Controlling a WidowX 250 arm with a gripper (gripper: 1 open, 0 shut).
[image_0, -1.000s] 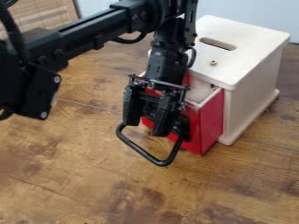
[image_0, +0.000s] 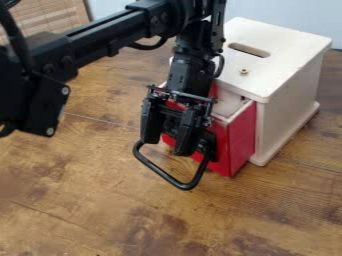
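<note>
The black arm reaches in from the upper left, its gripper (image_0: 181, 125) pointing down at the front of a white wooden box (image_0: 283, 100) with a red front panel (image_0: 235, 140). The gripper sits right over the red front and hides much of it. A black loop-shaped part hangs below it, near the floor. The fingers are dark and crowded by the mechanism, so I cannot tell whether they are open or holding anything.
The box has a slot and a small knob on its top. Wooden floor (image_0: 94, 195) is clear to the left and in front. A pale wall edge shows at the top left.
</note>
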